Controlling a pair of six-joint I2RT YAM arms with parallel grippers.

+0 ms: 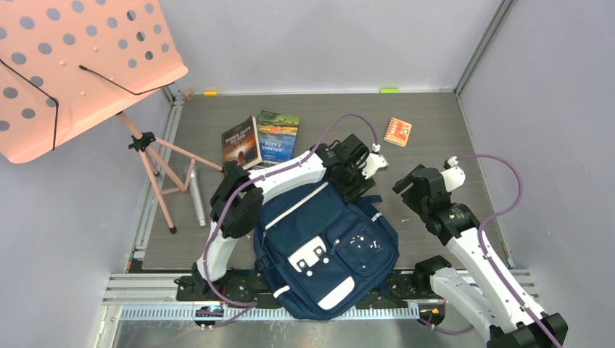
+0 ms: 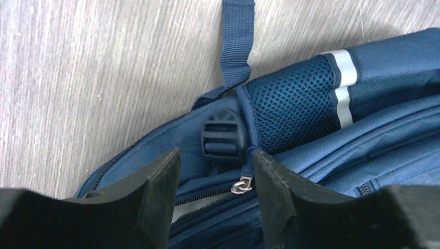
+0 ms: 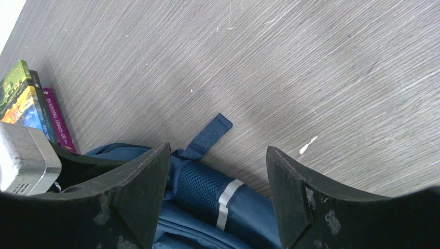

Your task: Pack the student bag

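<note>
A navy student bag (image 1: 304, 228) lies on its back at the table's front, its top toward the back. My left gripper (image 1: 360, 190) hangs over the bag's upper right corner. In the left wrist view its fingers are part open, a zipper pull (image 2: 242, 185) and a black buckle (image 2: 223, 139) showing in the gap, nothing gripped. To the right of the bag, my right gripper (image 1: 403, 190) is open over bare table. Three books, a dark one (image 1: 241, 143), a blue-green one and a purple one (image 1: 276, 138), lie at the back left. An orange notebook (image 1: 398, 132) rests at the back right.
A pink perforated stand (image 1: 87, 65) with tripod legs (image 1: 156, 170) rises on the left. Beside it lies a grey cylinder (image 1: 197, 197). A bag strap (image 3: 210, 136) reaches onto the table. Bare table is free between the bag and the notebook.
</note>
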